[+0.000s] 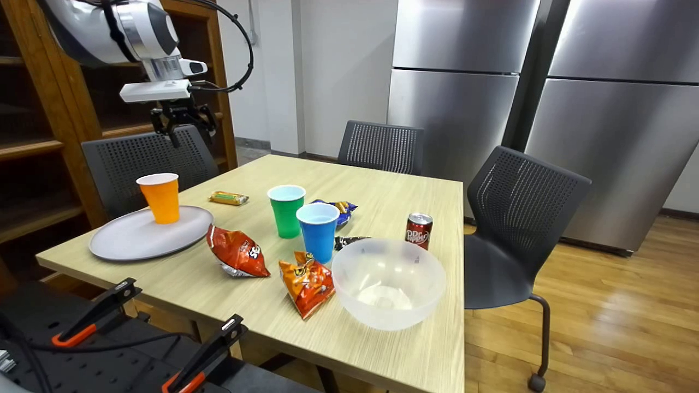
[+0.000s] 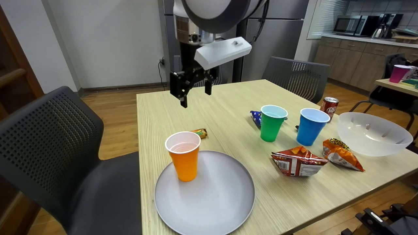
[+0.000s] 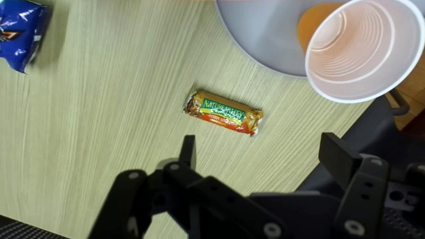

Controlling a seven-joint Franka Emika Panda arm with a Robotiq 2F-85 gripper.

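Note:
My gripper is open and empty, held well above the table's far left part. Below it in the wrist view lies a granola bar (image 3: 222,112) in a gold, green and red wrapper, flat on the wood. An orange cup (image 2: 186,162) stands upright on the grey plate (image 2: 231,195), toward the plate's back left. In exterior view 2 the gripper (image 2: 196,98) hangs behind that cup, and the plate's rim hides nothing but part of the table; the cup covers one end of the bar (image 2: 200,133).
A green cup (image 1: 286,213), a blue cup (image 1: 318,236), a red chip bag (image 1: 237,254), an orange chip bag (image 1: 306,285), a blue bag (image 1: 344,213), a soda can (image 1: 419,230) and a clear bowl (image 1: 386,308) share the table. Its back middle is bare.

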